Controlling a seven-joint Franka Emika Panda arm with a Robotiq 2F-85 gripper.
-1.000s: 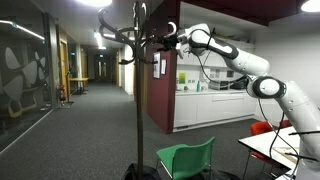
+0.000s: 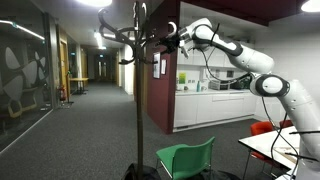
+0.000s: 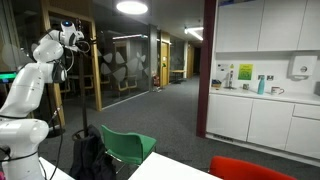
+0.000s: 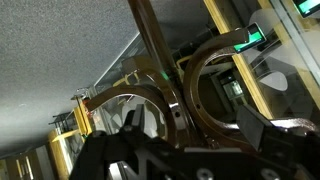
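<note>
A dark coat stand rises through exterior view 1, with curved hooks round its top. My gripper is raised to the height of those hooks, close to their right side in that view. In exterior view 2 the gripper is high at the upper left. The wrist view looks down along the brown pole, with a curved hook beside it. There the gripper is open, its dark fingers either side of the stand's curved parts. Whether they touch the wood, I cannot tell.
A green chair stands to the right of the stand. Below my arm is a white table, with a red chair near it. A dark bag sits on the floor. White cabinets line the wall; the corridor floor is clear.
</note>
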